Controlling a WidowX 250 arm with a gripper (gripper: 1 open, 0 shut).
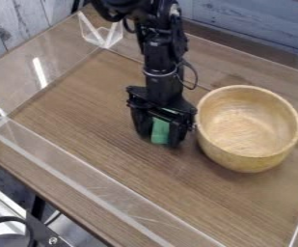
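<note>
The black gripper (162,120) is lowered near the middle of the wooden table, with its fingers down around a small green object (160,131). The object is partly hidden by the fingers, and whether they are closed on it cannot be made out.
A large light wooden bowl (249,128) stands just right of the gripper. The table (67,125) is clear to the left and front. A clear plastic item (102,29) is at the back left, and white walls border the back.
</note>
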